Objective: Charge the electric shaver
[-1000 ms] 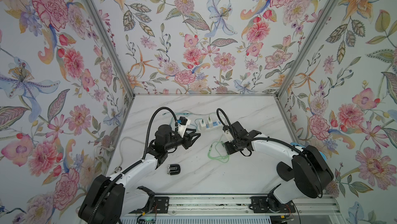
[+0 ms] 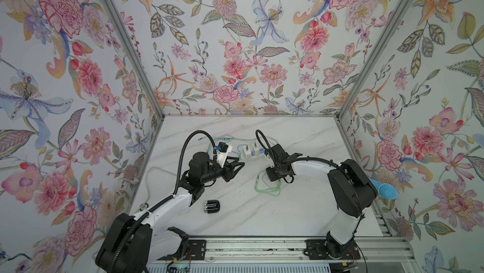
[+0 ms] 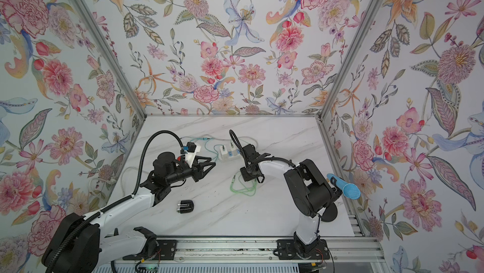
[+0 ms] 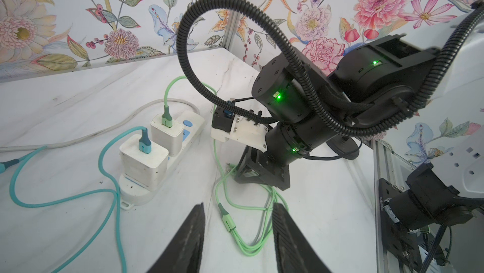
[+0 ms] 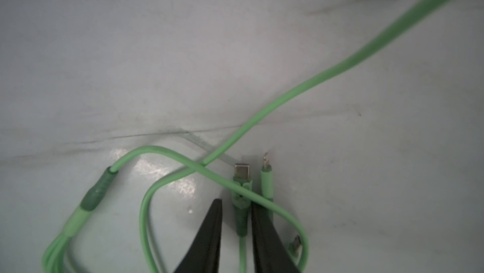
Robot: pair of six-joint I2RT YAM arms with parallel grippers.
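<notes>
A black shaver (image 2: 212, 206) lies at the table's front left, with bright metal strips on its left end. Over the left-middle of the table my left gripper is open and empty, clear of every object. My right gripper points down at the green cable, open, its fingertips apart on either side of a dark-green connector (image 5: 242, 217) with a flat metal tip. A slimmer green plug (image 5: 266, 182) lies just right of that connector, and another tip is partly hidden lower right. One strand of green cable (image 5: 201, 168) crosses over the connector.
The white power strip (image 4: 135, 192) holds two white adapters, one with a teal cable (image 4: 108, 172) plugged in, one with the green cable. A blue round-headed device (image 3: 350, 190) stands at the right edge. The front middle of the table is clear.
My right gripper has moved left, from the right side of the green cable to over its connectors. The left arm and the shaver have not moved.
</notes>
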